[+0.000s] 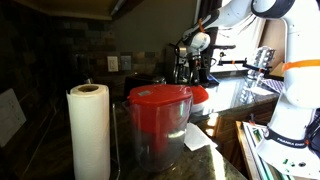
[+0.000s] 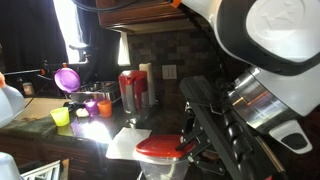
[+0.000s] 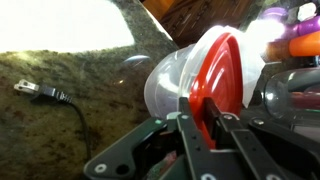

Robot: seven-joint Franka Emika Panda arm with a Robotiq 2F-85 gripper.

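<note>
A clear container [image 3: 165, 85] with a red lid [image 3: 222, 75] stands on the dark counter in the wrist view. My gripper is at the lid's near part, with its dark fingers against or just over the red surface. Whether they have closed on the lid is hidden by the fingers themselves. Exterior view 2 shows the same red lid [image 2: 165, 144] on the clear container [image 2: 160, 168], the gripper [image 2: 188, 143] at its right side. Far back in exterior view 1, the gripper [image 1: 198, 78] is small above the red lid [image 1: 200, 94].
A large red-lidded container [image 1: 160, 125] and a paper towel roll [image 1: 90, 135] occupy the front in exterior view 1. A black plug and cord [image 3: 45, 92] lie on the counter. Colourful cups [image 2: 98, 104] stand beyond a white sheet [image 2: 128, 142].
</note>
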